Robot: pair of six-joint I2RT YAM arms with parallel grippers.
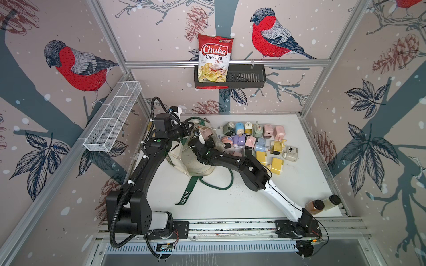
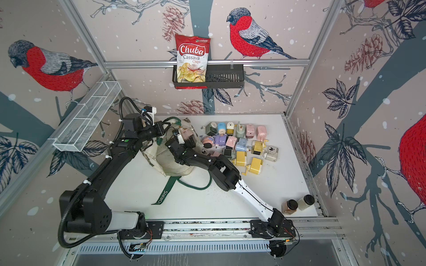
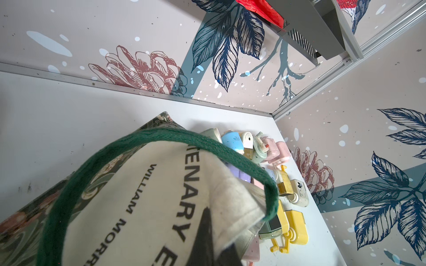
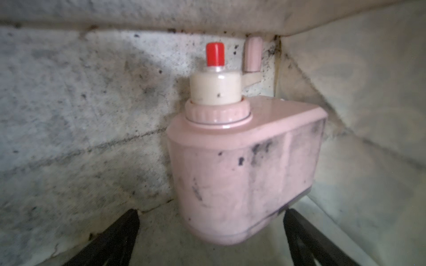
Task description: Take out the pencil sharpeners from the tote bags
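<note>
The canvas tote bag stands at the back left, lifted at its rim by my left gripper, which is shut on the bag's fabric by the green handle. Inside the bag sits a pink pencil sharpener, with a cream top and red knob, in its corner in the right wrist view. My right gripper is inside the bag, open, its two fingertips either side of the lower part of that sharpener, apparently short of gripping it.
Many pencil sharpeners stand grouped right of the bag. Two jars are at the front right. A wire basket hangs on the left wall, a dark shelf at the back. The front middle is clear.
</note>
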